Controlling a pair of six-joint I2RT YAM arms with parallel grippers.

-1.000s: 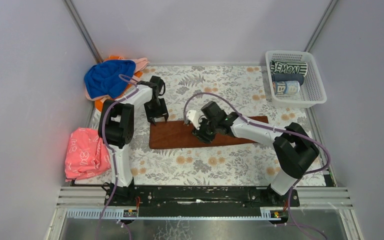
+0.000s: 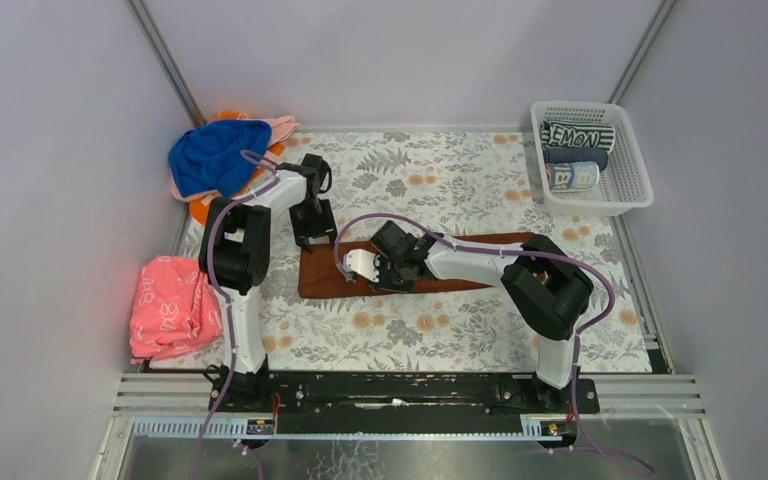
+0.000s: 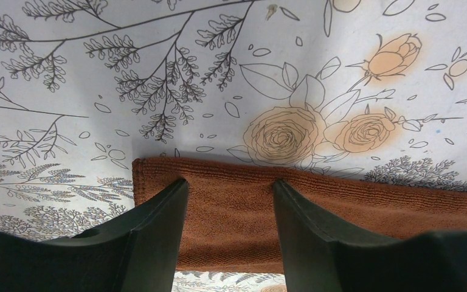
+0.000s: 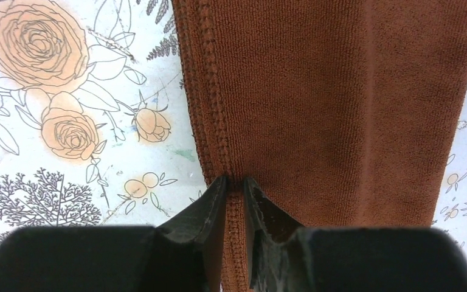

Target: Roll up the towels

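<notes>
A brown towel (image 2: 327, 284) lies folded into a long strip across the table. Its left end shows in the left wrist view, where my left gripper is open at the far edge of the towel (image 3: 219, 207), fingers apart on either side of a stretch of cloth. In the right wrist view, my right gripper stands at the hemmed edge of the towel (image 4: 292, 109). Only a narrow gap parts its fingertips, and hem shows between them. Whether cloth is pinched there is not visible. My right arm covers the strip's middle from above.
A white basket (image 2: 615, 207) with several rolled towels (image 2: 577, 136) stands at the back right. Blue cloth (image 2: 218, 155) heaps at the back left; a pink towel (image 2: 175, 310) lies at the front left. Patterned table is clear behind and in front of the strip.
My right arm has swung left and come down onto the brown towel, nearer its left part. The left gripper has barely shifted, and the towel lies much as before.
</notes>
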